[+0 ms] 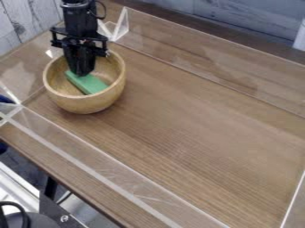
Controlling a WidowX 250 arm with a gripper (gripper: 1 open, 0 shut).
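Observation:
A wooden bowl [102,99] sits at the upper left of the wooden surface, with a green block [88,83] lying inside it. My black gripper [78,64] reaches down from the top into the back of the bowl, its lower end over the upper end of the green block. Whether it is shut on the block cannot be made out.
The wooden surface [191,134] to the right and front of the bowl is clear. Black cables or parts [14,214] show at the lower left edge, and a wall runs along the top left.

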